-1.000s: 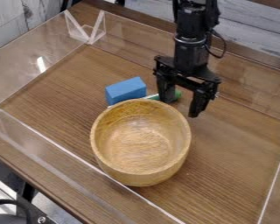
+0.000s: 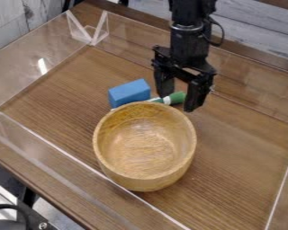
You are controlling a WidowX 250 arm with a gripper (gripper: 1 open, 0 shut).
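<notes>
My black gripper (image 2: 183, 88) hangs open just above a small green object with a white part (image 2: 171, 98), which lies on the wooden table between a blue block (image 2: 129, 92) and a large tan wooden bowl (image 2: 144, 162). The gripper's fingers partly hide the green object, and I cannot tell whether they touch it.
The wooden table (image 2: 230, 180) is clear to the right of the bowl and at the left. Pale rims border it at the back and left, and dark cables lie at the lower left corner.
The gripper has shifted slightly left and turned over the green object. The blue block and the bowl stay in place.
</notes>
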